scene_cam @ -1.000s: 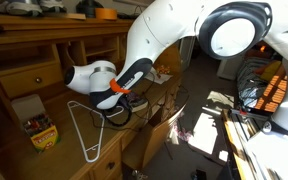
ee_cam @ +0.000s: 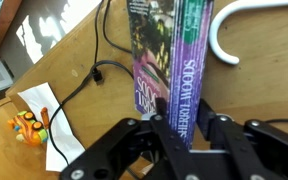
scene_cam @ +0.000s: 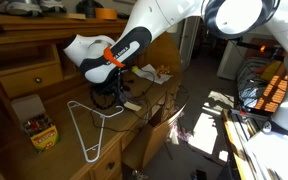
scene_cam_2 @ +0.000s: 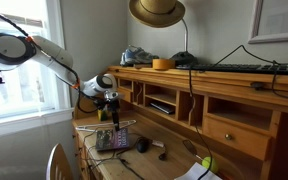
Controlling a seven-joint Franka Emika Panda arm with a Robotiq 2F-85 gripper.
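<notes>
A book [ee_cam: 185,60] with a dark, colourful cover and a lettered spine runs from the top of the wrist view down to my gripper. My gripper is shut on the book, with the dark fingers to either side of its near end. From the side, the gripper [scene_cam: 110,92] appears low over the desk, beside the white hanger [scene_cam: 81,130]; the book is hard to make out there. The second exterior view has the gripper [scene_cam_2: 115,112] over the far end of the desk.
A box of crayons [scene_cam: 41,132] stands on the desk left of the hanger. Black cables [ee_cam: 70,98] cross the wood near the book. An orange toy [ee_cam: 29,127] lies at left on white paper [ee_cam: 51,125]. Drawers and cubbyholes [scene_cam: 29,80] line the back.
Compared with about a second ago, the arm is higher above the desk and tilted differently. The hanger and crayon box have stayed put.
</notes>
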